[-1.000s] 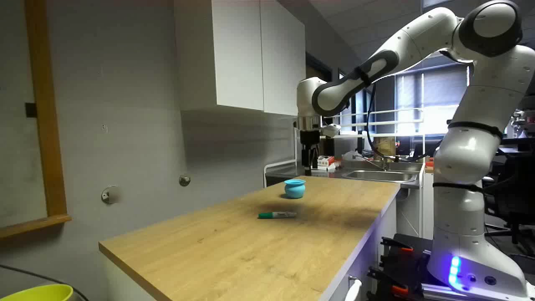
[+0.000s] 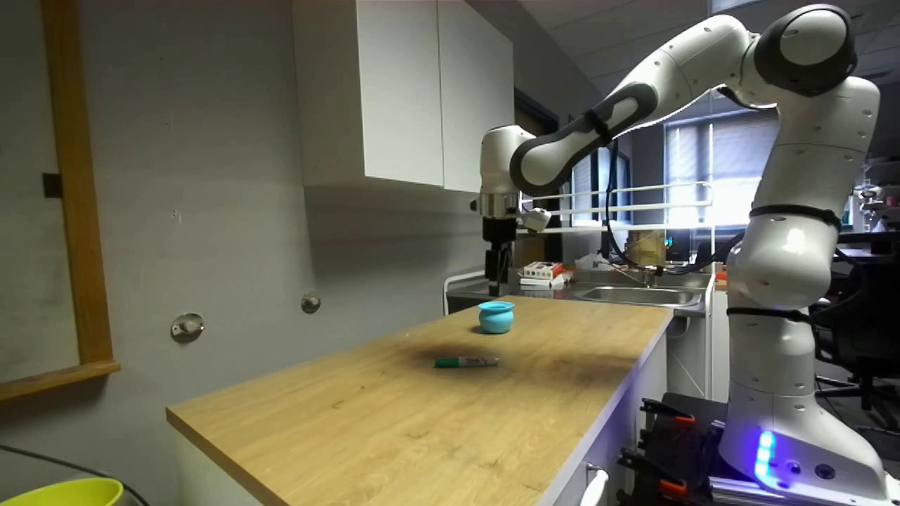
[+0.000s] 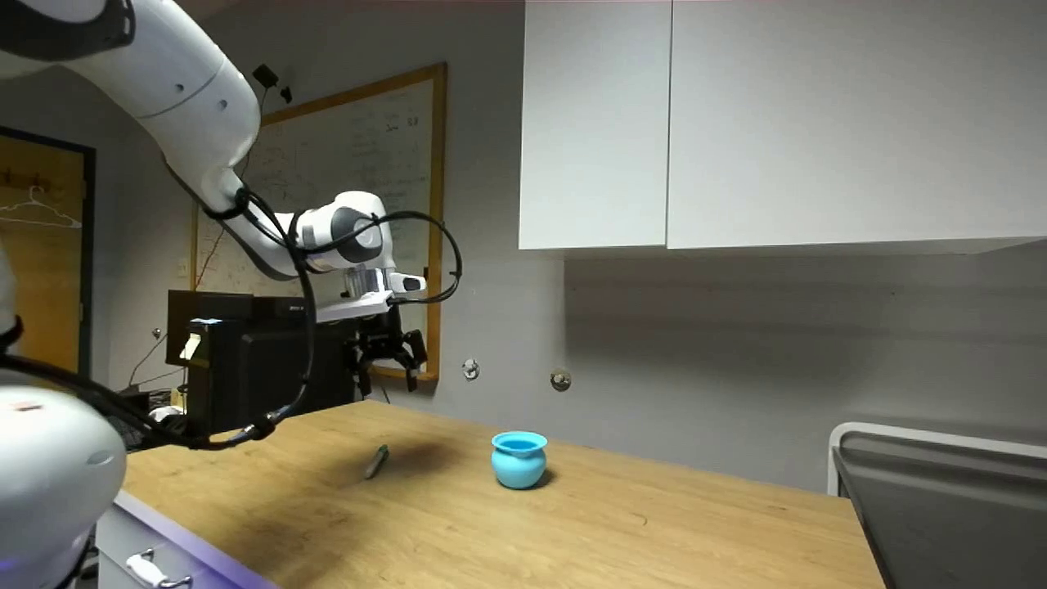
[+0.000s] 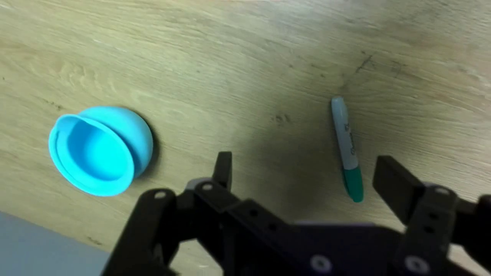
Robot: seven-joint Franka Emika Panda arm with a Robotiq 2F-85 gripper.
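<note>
A small turquoise pot (image 2: 496, 318) with a flared rim stands upright on the wooden counter. A marker (image 2: 465, 362) with a grey-white barrel and green cap lies flat on the same surface, apart from the pot. In the wrist view the marker (image 4: 346, 147) is right of centre and the pot (image 4: 141, 135) is at the left. My gripper is open, its black fingers wide apart with only bare counter and part of the marker's span showing between them. From exterior view 2, the gripper (image 3: 390, 378) hangs above the counter, touching neither object.
The wooden counter (image 2: 371, 422) is otherwise bare, with wide free room in front of the marker. White wall cabinets (image 3: 785, 128) overhang the back. A metal sink (image 2: 641, 295) and a red-and-white box (image 2: 542, 270) lie beyond the counter's far end.
In exterior view 1, the arm and gripper have shifted left and slightly up. The pot and marker have stayed in place.
</note>
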